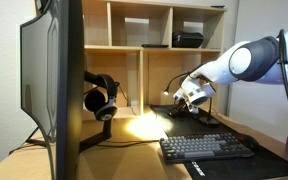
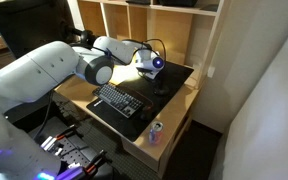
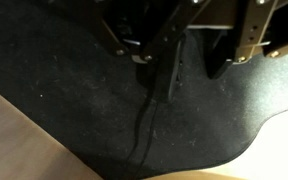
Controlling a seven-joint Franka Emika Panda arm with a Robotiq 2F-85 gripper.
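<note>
My gripper (image 1: pixel 178 108) is low over the black desk mat at the back of the desk, beside the foot of the black desk lamp (image 1: pixel 167 92). From the other side, the gripper (image 2: pixel 154 75) is beyond the keyboard. In the wrist view, the gripper is at the top edge, shut on a narrow dark object (image 3: pixel 166 80). Black on black, that object's full shape is hard to make out. A thin dark cable (image 3: pixel 139 125) trails from near it across the mat (image 3: pixel 64 90).
A keyboard (image 1: pixel 202 147) lies on the front of the mat, with a mouse (image 1: pixel 247 141) to its right. A large monitor (image 1: pixel 69 90) stands at left, and headphones (image 1: pixel 101 98) hang behind it. Wooden shelves (image 1: pixel 127 50) rise behind the desk.
</note>
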